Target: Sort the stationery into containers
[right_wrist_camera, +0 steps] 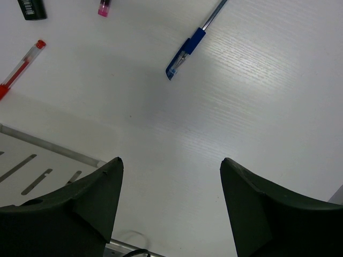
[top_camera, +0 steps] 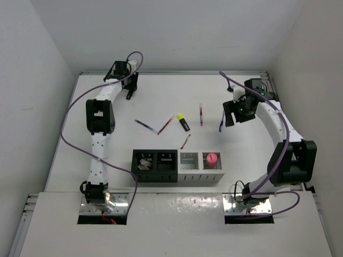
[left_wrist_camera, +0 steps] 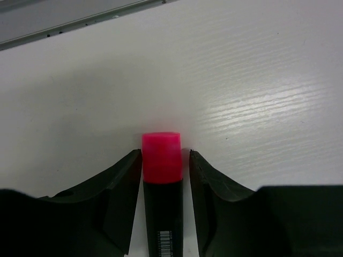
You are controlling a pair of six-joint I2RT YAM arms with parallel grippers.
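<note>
At the table's back left, a pink-and-black marker point(left_wrist_camera: 162, 160) lies between the fingertips of my part-open left gripper, its pink end at their level. My right gripper is open and empty above the right of the table, near a blue pen point(right_wrist_camera: 193, 40). A red pen point(top_camera: 165, 125), a yellow-and-black marker point(top_camera: 183, 122), a blue pen point(top_camera: 146, 126) and more pens lie mid-table.
A black compartment box point(top_camera: 154, 176) and a white one point(top_camera: 201, 175) stand side by side at the front centre, some compartments holding items. The back middle of the table is clear.
</note>
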